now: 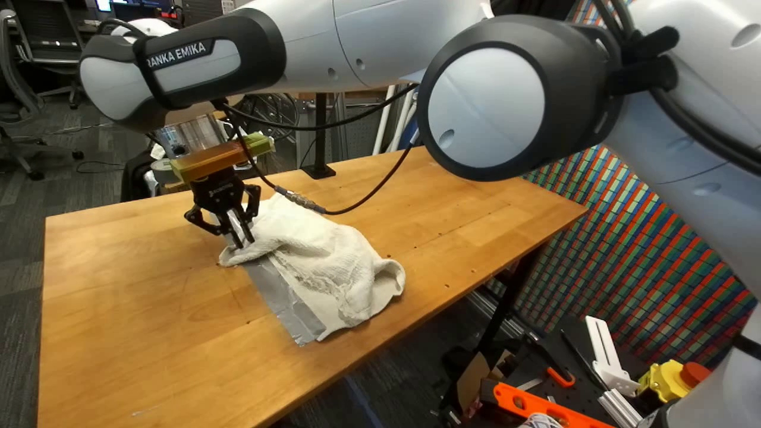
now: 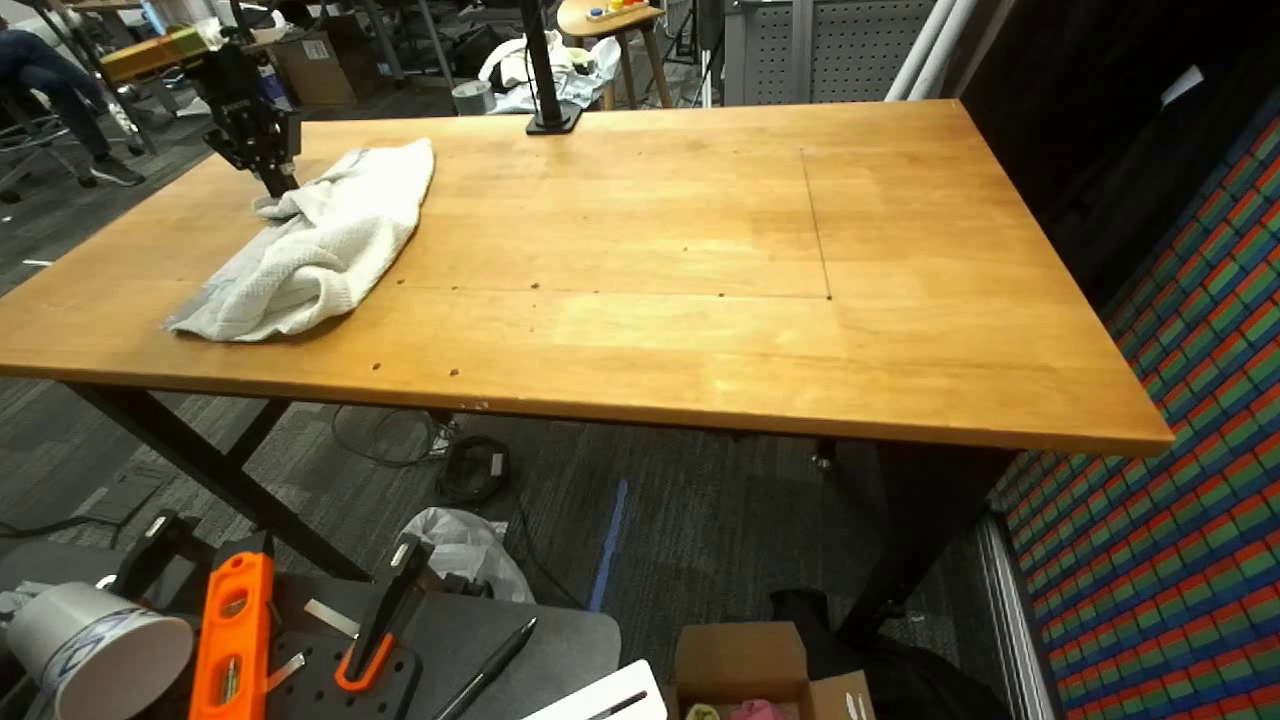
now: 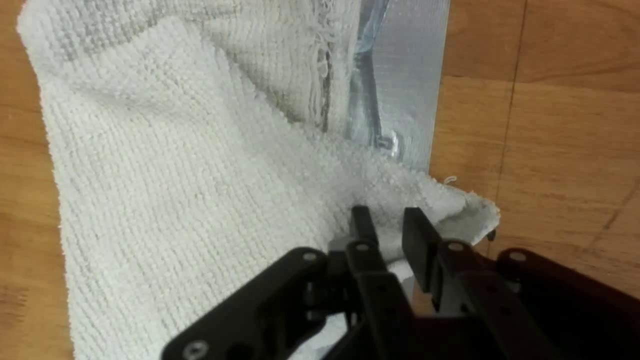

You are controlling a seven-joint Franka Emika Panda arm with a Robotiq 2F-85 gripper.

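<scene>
A crumpled white towel (image 1: pixel 324 267) lies folded on the wooden table, over a strip of silver tape (image 1: pixel 280 292). My gripper (image 1: pixel 244 243) points down at the towel's far left corner. In the wrist view the fingers stand part open, with a narrow gap between the fingers. Towel cloth (image 3: pixel 228 174) shows beneath and between the tips; no firm pinch on it can be made out. The towel's loose corner (image 3: pixel 477 219) sticks out just right of my gripper. From the second exterior side, the fingertips meet the upper left of the towel (image 2: pixel 348 234).
Most of the table (image 2: pixel 672 264) is bare, chiefly right of the towel. A black post (image 2: pixel 552 114) stands at the back edge. My arm's cable (image 1: pixel 385 178) hangs above the table behind the towel.
</scene>
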